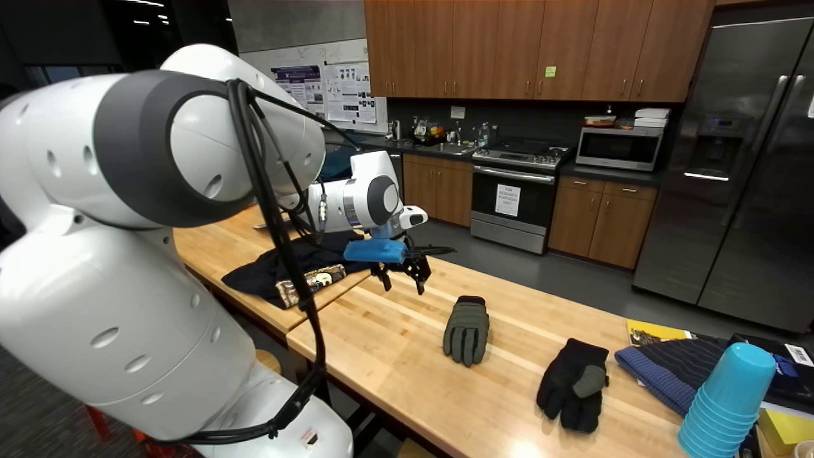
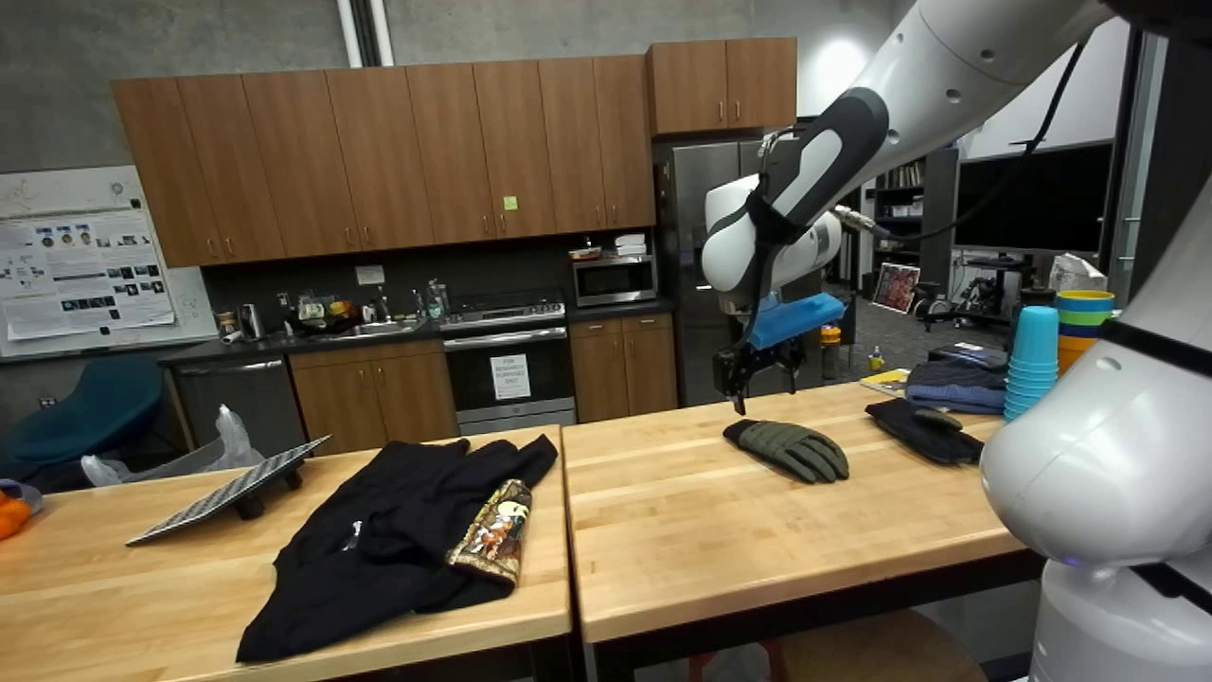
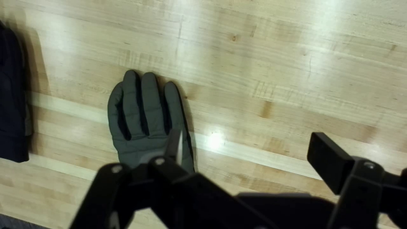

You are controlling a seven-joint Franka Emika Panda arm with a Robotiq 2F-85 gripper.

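A grey-green glove lies flat on the wooden table, its fingers toward the table's front side. Farther right rests a second glove, black with a grey patch; only part of this black glove enters the wrist view, at the left edge. My gripper hangs above the tabletop, to the left of the grey-green glove in exterior view 1. In the wrist view the gripper has its fingers spread wide and bare table between them. The left finger covers part of the grey-green glove's cuff end.
Left of the gripper lies a black garment on the adjoining table. Turquoise stacked cups and a dark knitted hat crowd the table's right end. The wood in front of the gripper is clear.
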